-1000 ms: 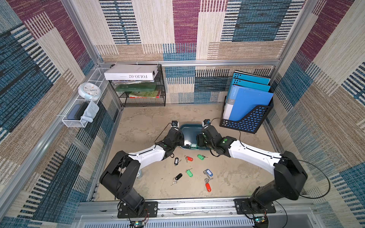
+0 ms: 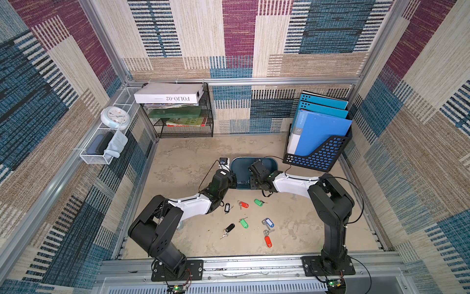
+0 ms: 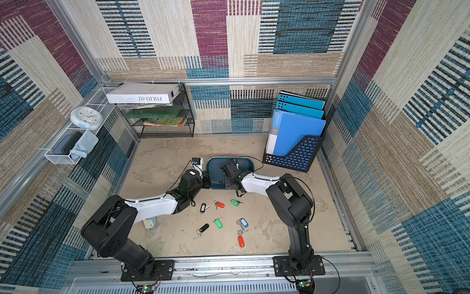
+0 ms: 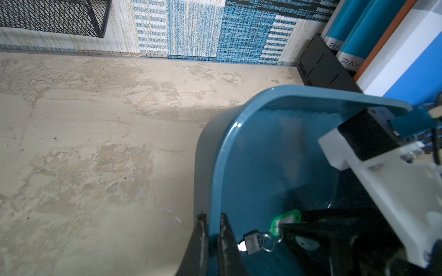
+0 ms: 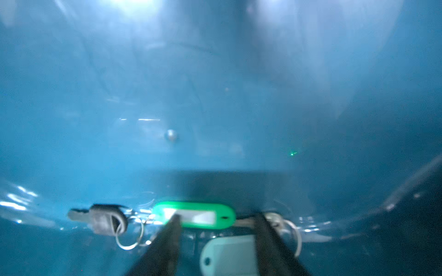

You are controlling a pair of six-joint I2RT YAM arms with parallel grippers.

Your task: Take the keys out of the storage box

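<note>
The teal storage box (image 4: pixel 269 138) stands on the table, its bottom partly hidden from above by my right arm. My left gripper is shut on the box's left rim. Reaching down inside, my right gripper is open, its two fingers apart. A green-framed tag (image 5: pixel 202 207) lies across the gap by the fingertips. It is beside a pale mint tag (image 5: pixel 230 257) that is partly hidden by the right finger. To the left lies a dark-headed key (image 5: pixel 105 219) on a ring; another ring of keys (image 5: pixel 276 221) shows at the right finger. Contact with the fingers is unclear.
Several keys with tags lie on the table in front of the box, among them a red tag (image 2: pixel 243 204), a green tag (image 2: pixel 243 223) and a blue tag (image 2: pixel 269 222). A folder rack (image 2: pixel 315 159) stands behind right. The table left of the box is clear.
My right arm has swung leftward, bringing its gripper farther left into the box; the box has shifted slightly. The left gripper stays at the rim, almost unmoved.
</note>
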